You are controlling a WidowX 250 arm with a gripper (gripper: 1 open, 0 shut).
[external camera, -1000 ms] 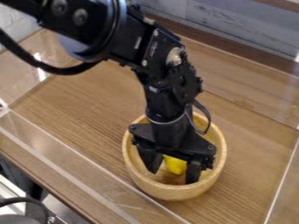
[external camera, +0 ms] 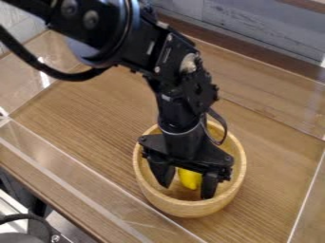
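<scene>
My black gripper reaches down from the top into a round light wooden bowl at the lower middle of the camera view. Its fingers straddle a yellow object inside the bowl, partly hidden behind the gripper body. Whether the fingers touch it cannot be told.
The wooden tabletop around the bowl is clear. A clear rail or edge strip runs along the lower left, with a dark gap and cables beyond. A pale wall stands at the back.
</scene>
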